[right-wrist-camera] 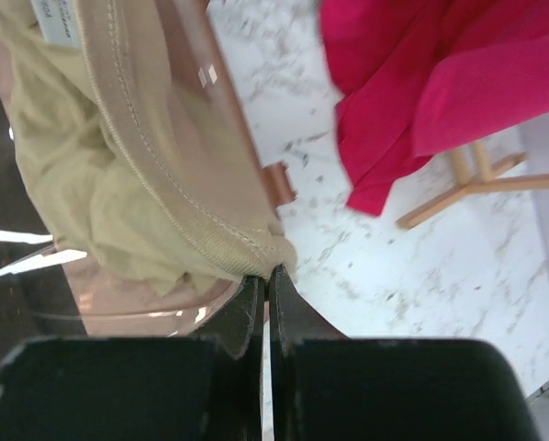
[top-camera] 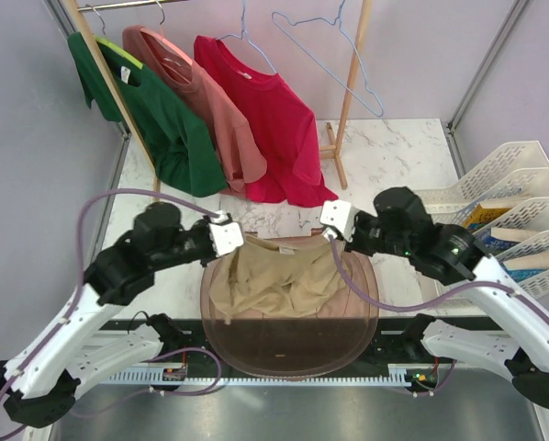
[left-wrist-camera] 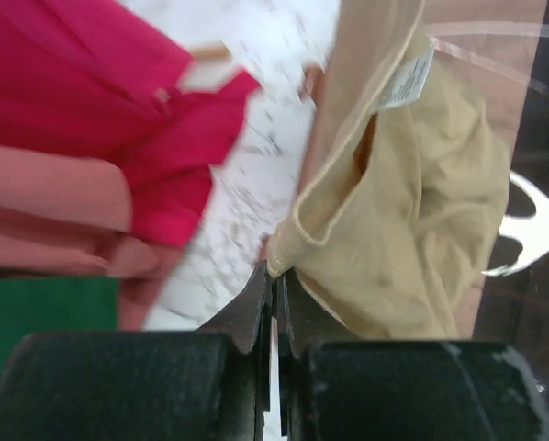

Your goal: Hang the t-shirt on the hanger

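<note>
A beige T-shirt [top-camera: 279, 280] with a white label lies bunched on the pinkish board [top-camera: 357, 303], its neck edge lifted between my grippers. My left gripper is shut on one corner of that edge, at the board's back left. My right gripper is shut on the other corner, at the back right. An empty blue hanger [top-camera: 325, 69] hangs at the right of the rack, above and behind the shirt.
Green [top-camera: 183, 152], salmon [top-camera: 219, 133] and red [top-camera: 274, 138] shirts hang from the rack close behind my grippers. The rack's wooden leg [top-camera: 339, 165] stands at the back. White baskets [top-camera: 522, 211] fill the right side; marble table shows either side of the board.
</note>
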